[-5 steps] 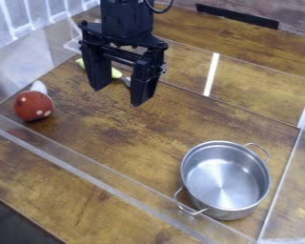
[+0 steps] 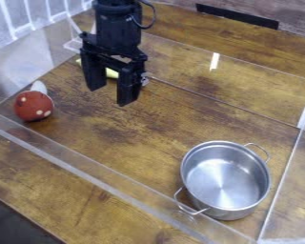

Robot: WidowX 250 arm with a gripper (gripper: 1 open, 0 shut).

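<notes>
My black gripper [image 2: 113,82] hangs over the back left of the wooden work area, open, its fingers pointing down. Behind it lies a yellow-green object [image 2: 89,69], partly hidden by the gripper. A red spotted mushroom toy [image 2: 34,106] with a white stem lies at the left. A steel pot [image 2: 224,178] with two handles stands empty at the front right.
Clear plastic walls [image 2: 117,181] border the wooden surface. The middle of the floor [image 2: 149,129] between the toy and the pot is free.
My gripper has moved left and back from where it was, now appearing smaller. The toy and pot are unchanged.
</notes>
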